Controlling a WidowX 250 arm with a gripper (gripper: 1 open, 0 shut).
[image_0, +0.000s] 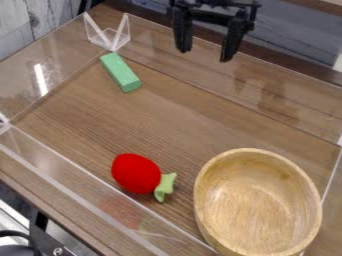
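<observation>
My black gripper (207, 33) hangs at the top centre of the camera view, open, its two dark fingers apart over the back of the wooden table. Below and left of it lies a green block (120, 73). A red vegetable with a green top (138, 174) lies at the lower left, beside a large wooden bowl (257, 163) at the lower right. The gripper is away from all of these.
A clear plastic corner piece stands at the back left. The middle and back right of the wooden table (227, 110) are clear. The table's edge runs along the lower left.
</observation>
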